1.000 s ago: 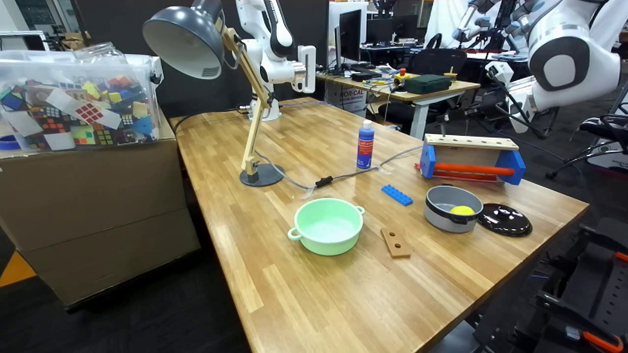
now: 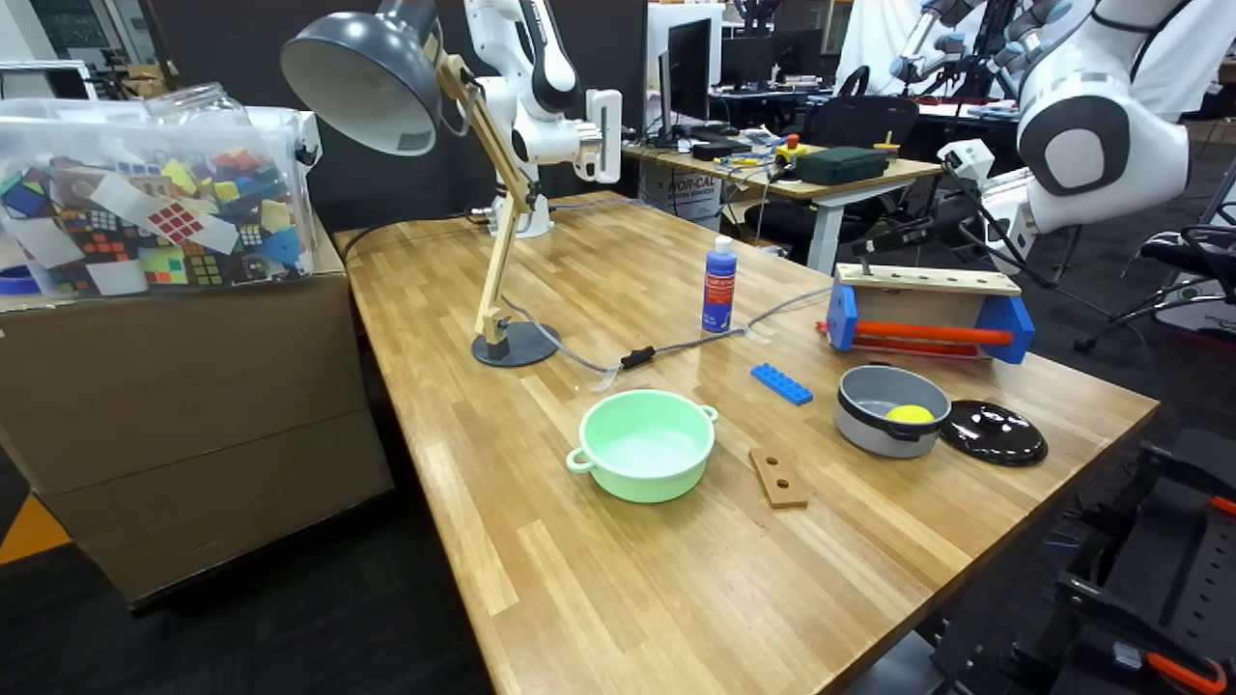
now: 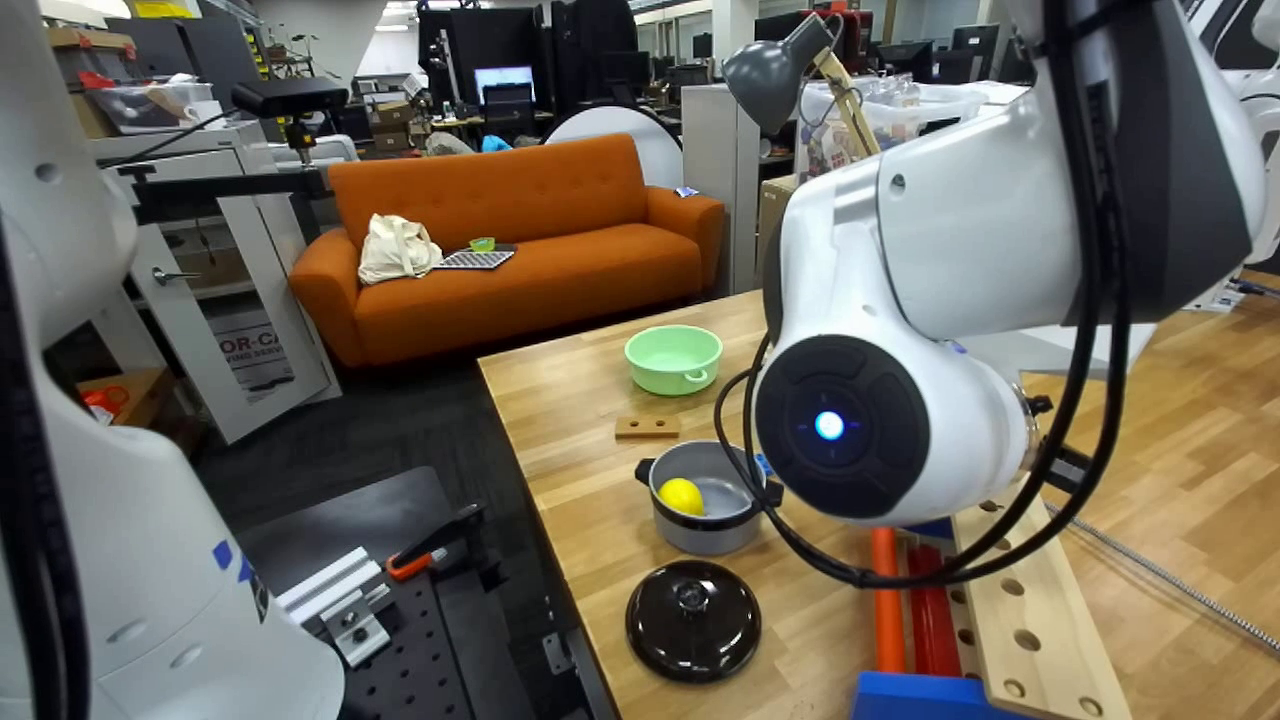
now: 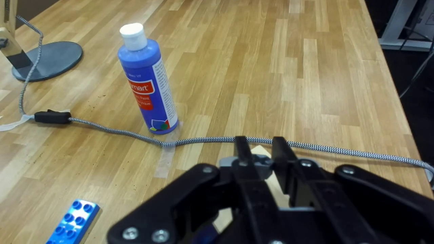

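In the wrist view my gripper is shut on a small grey piece (image 4: 263,167), which shows between the fingers; its full shape is hidden. From the side, my gripper (image 2: 863,247) hovers low over the left end of the toy workbench's wooden top board (image 2: 927,279). The grey piece (image 2: 865,265) points down from the fingertips toward that board; whether it touches or sits in a hole, I cannot tell. The workbench has blue end pieces (image 2: 1004,329) and an orange bar (image 2: 933,332). My arm hides the fingers in exterior view 2.
In front of the workbench stand a grey pot (image 2: 881,429) holding a yellow ball (image 2: 910,413) and a black lid (image 2: 994,433). A blue brick (image 2: 782,383), blue paint bottle (image 2: 718,286), lamp cable (image 4: 203,140), green bowl (image 2: 646,446) and wooden strip (image 2: 778,479) lie farther left.
My arm has come down and a little to the left in exterior view 1, bringing the grey piece closer to the board. The table objects have not moved.
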